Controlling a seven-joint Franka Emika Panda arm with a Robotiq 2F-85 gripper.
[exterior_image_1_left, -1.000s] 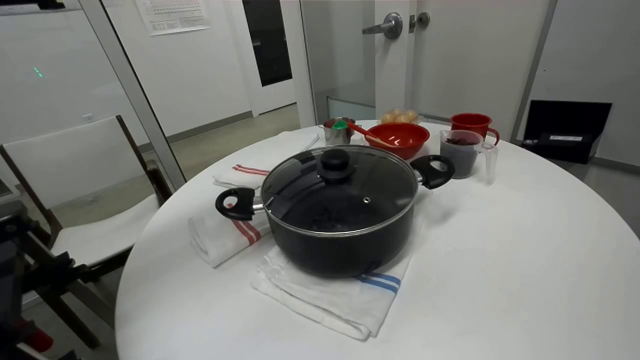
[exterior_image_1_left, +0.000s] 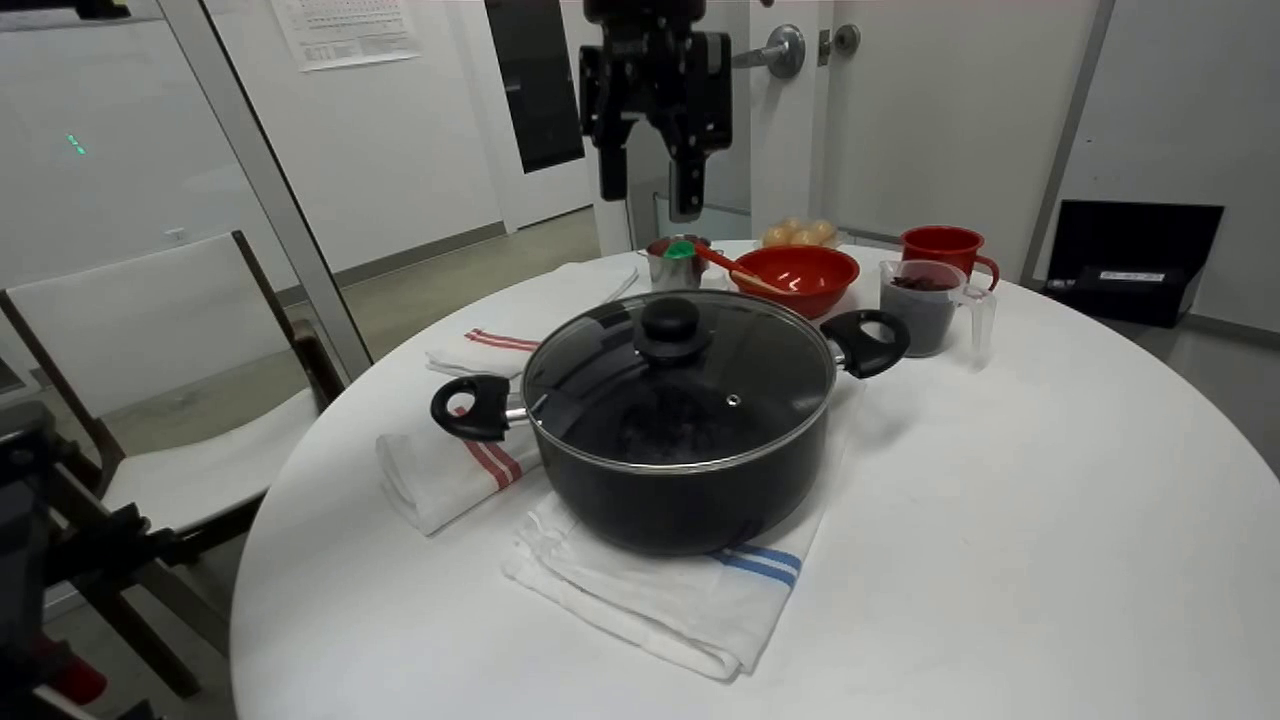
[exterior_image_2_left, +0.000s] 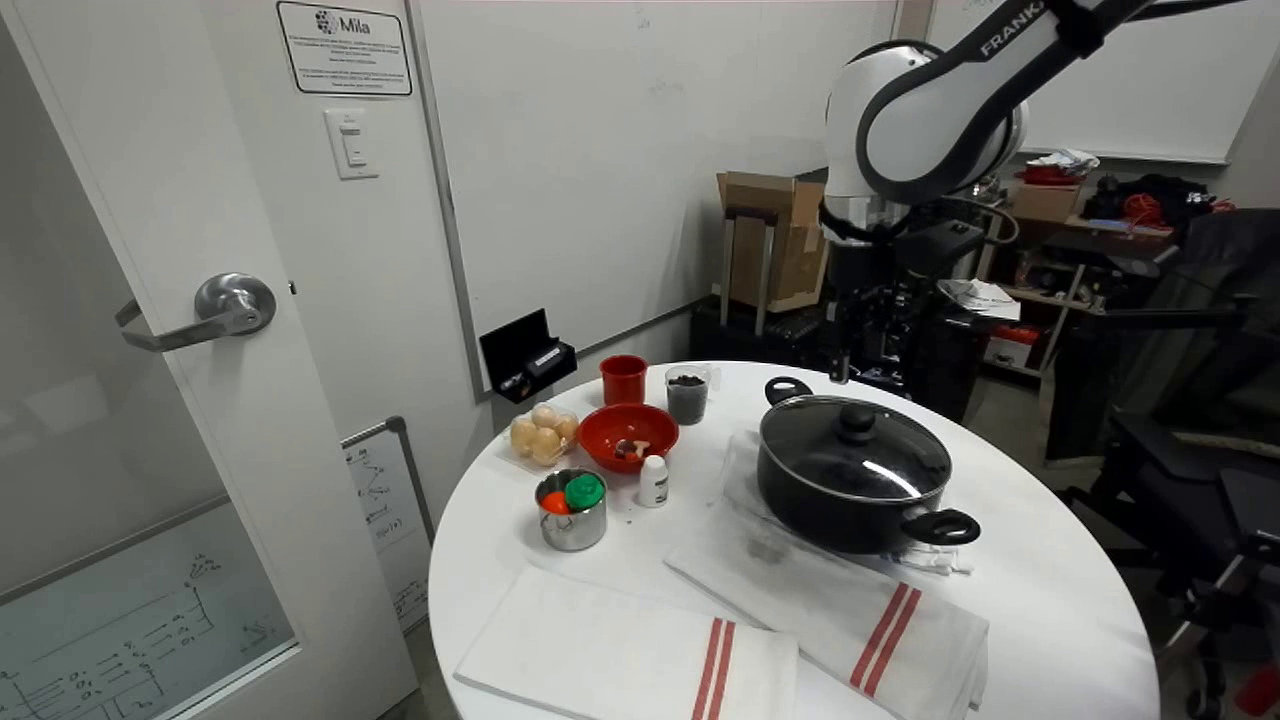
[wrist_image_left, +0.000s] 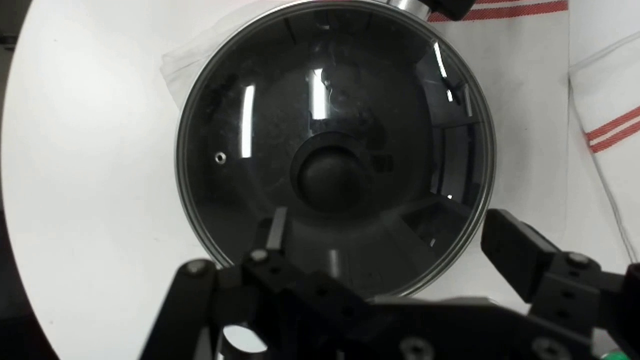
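Note:
A black pot (exterior_image_1_left: 684, 510) with two loop handles stands on a folded white towel with blue stripes (exterior_image_1_left: 756, 566). Its glass lid (exterior_image_1_left: 624, 402) is on, topped by a round black knob (exterior_image_1_left: 669, 328). My gripper (exterior_image_1_left: 651, 192) hangs open above the pot, its fingers apart and empty. From the wrist, the lid (wrist_image_left: 258, 192) fills the middle of the view, with the knob (wrist_image_left: 331, 177) lying ahead of the gripper and between the lines of its two fingers. In exterior view 2 the gripper (exterior_image_2_left: 866, 360) is dark and partly lost against the background.
Beyond the pot stand a red bowl (exterior_image_2_left: 606, 422), a steel cup (exterior_image_2_left: 573, 528), a white bottle (exterior_image_2_left: 654, 482), eggs (exterior_image_2_left: 542, 434), a red mug (exterior_image_2_left: 624, 379) and a measuring cup (exterior_image_2_left: 687, 398). Red-striped towels (exterior_image_2_left: 600, 636) lie beside it. Tabletop right of the pot (exterior_image_1_left: 1020, 516) is bare.
My gripper has come down into exterior view 1 from above and now hangs over the pot. The pot, its lid and the other things have not moved.

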